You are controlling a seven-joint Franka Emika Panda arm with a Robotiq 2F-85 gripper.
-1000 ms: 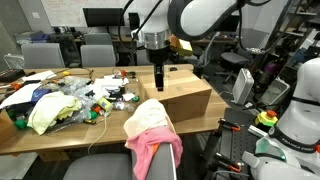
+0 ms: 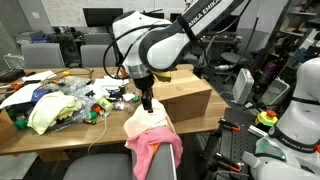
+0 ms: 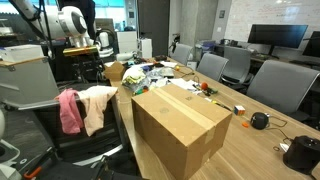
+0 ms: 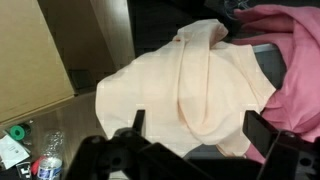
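A cream cloth [image 4: 185,90] and a pink cloth [image 4: 298,65] hang over the dark back of a chair [image 2: 162,161]. In the wrist view the cream one spreads below my gripper, whose fingers stand wide apart with nothing between them. From the first exterior view, the gripper [image 2: 147,101] points down just above the upper end of the cream cloth [image 2: 146,119]. The pink cloth [image 2: 151,147] lies nearer the camera. Whether the fingertips touch the cream cloth I cannot tell.
A large cardboard box [image 3: 180,125] stands on the table close by the chair. Clothes [image 2: 53,110], bottles and other clutter cover the table's left side. A black kettle [image 3: 302,155] sits at the table's near end in the second exterior view.
The arm has swung left and come down from above the box to over the cream cloth. Both cloths lie about as before.
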